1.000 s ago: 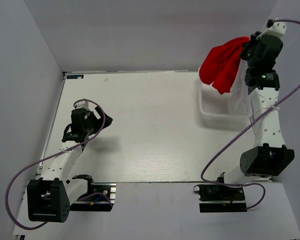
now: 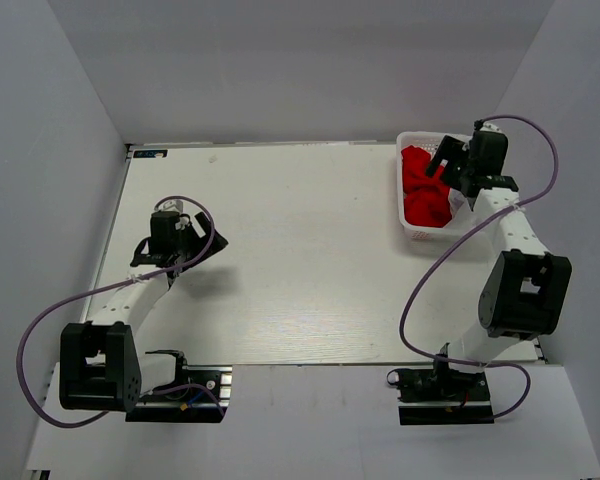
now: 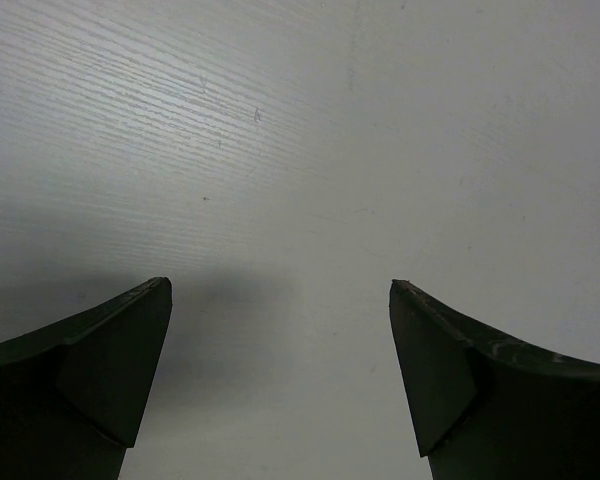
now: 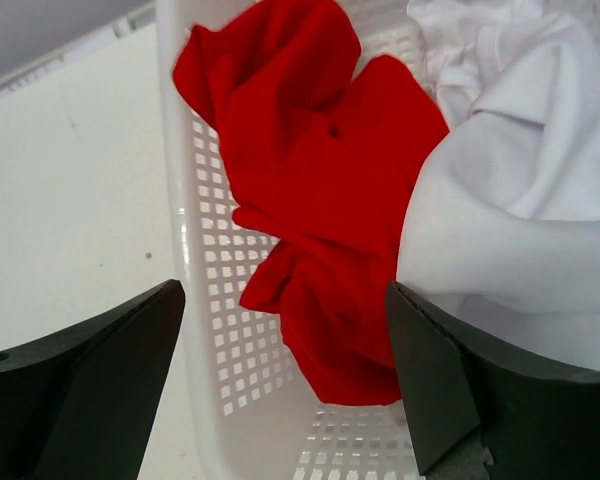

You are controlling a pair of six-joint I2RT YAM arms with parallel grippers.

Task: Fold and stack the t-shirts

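Note:
A crumpled red shirt (image 4: 330, 190) and a white shirt (image 4: 540, 170) lie loose together in the white basket (image 2: 404, 195) at the table's far right. Over that basket hangs my right gripper (image 2: 438, 157), open, its fingers (image 4: 110, 385) apart, with part of the red cloth showing below the gap. My left gripper (image 2: 212, 230) is open over the left part of the table, nothing between its fingers; only bare white surface appears in the left wrist view.
The white table (image 2: 300, 250) is clear across its middle. The basket's raised perforated walls stand around the shirts, close to the back and right edges. A small dark item (image 2: 150, 154) lies at the far left corner.
One second ago the right gripper held the red and white cloth high above the basket. It has let go and come lower; the shirts now lie in the basket. The left arm has shifted slightly.

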